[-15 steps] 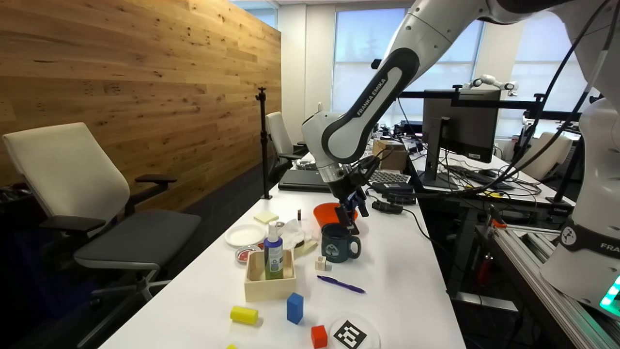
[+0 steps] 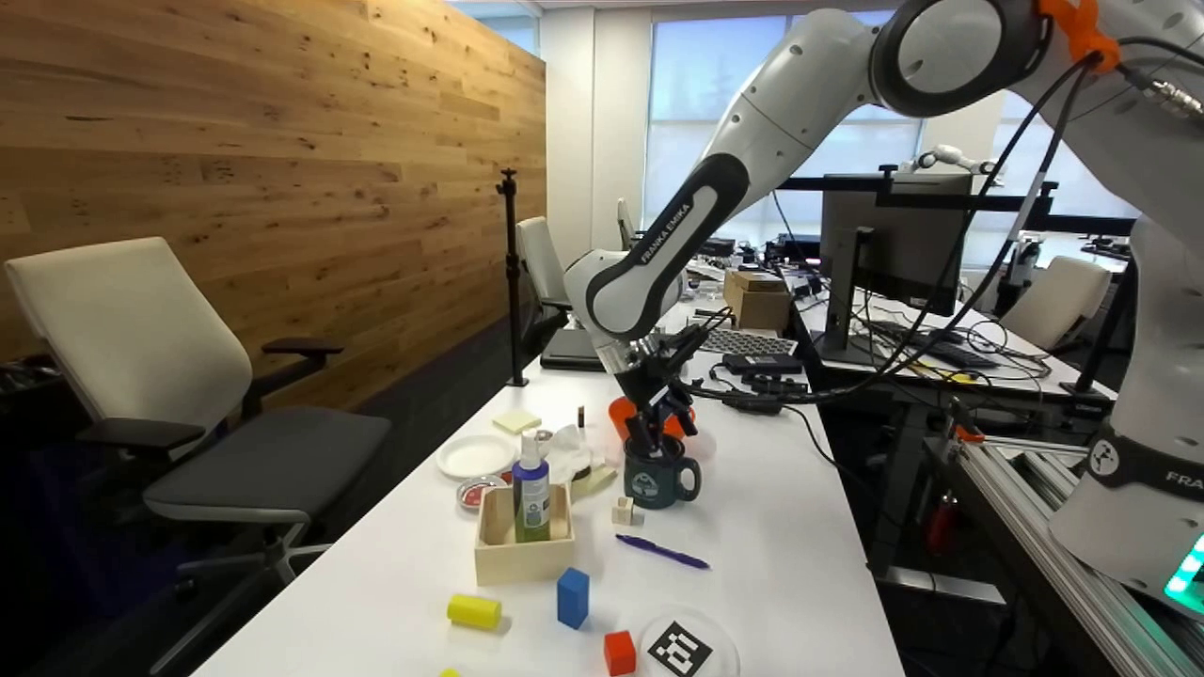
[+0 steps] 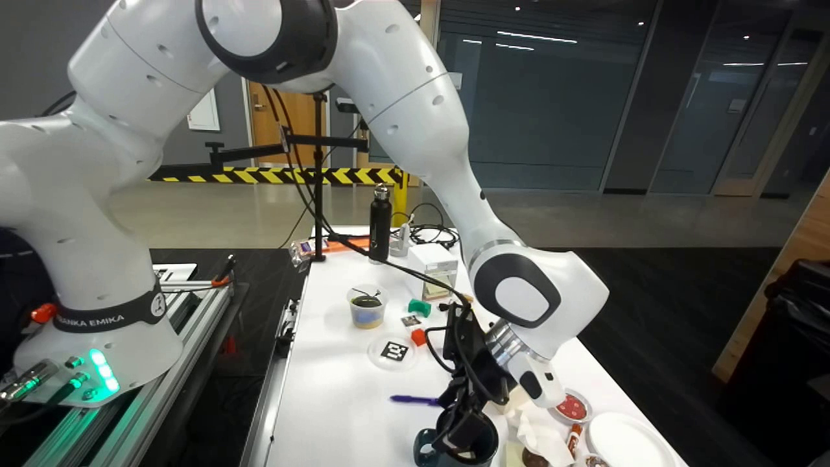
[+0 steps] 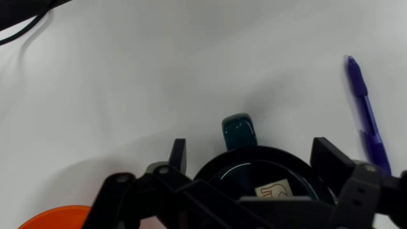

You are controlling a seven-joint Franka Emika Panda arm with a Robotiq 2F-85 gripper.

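A dark teal mug point(image 2: 649, 483) stands upright on the white table, its handle point(image 4: 239, 131) pointing to the upper middle in the wrist view. Inside it lies a pale block point(image 4: 273, 189) with a line drawing on its face. My gripper is open at the mug, one fingertip on each side of the rim in the wrist view. From exterior view 1 the fingers point(image 2: 645, 432) come down at the mug's mouth; whether they touch the rim I cannot tell. Nothing is visible held between them.
An orange bowl point(image 2: 621, 413) sits close behind the mug. A purple pen point(image 2: 662, 552), small pale blocks point(image 2: 623, 511) and a wooden box point(image 2: 497, 555) holding a spray bottle point(image 2: 531, 496) lie nearer exterior view 1. Bare table extends on the handle side.
In exterior view 1 my gripper has shifted left and come from behind the mug to over its mouth. The mug and the other table items have stayed put.
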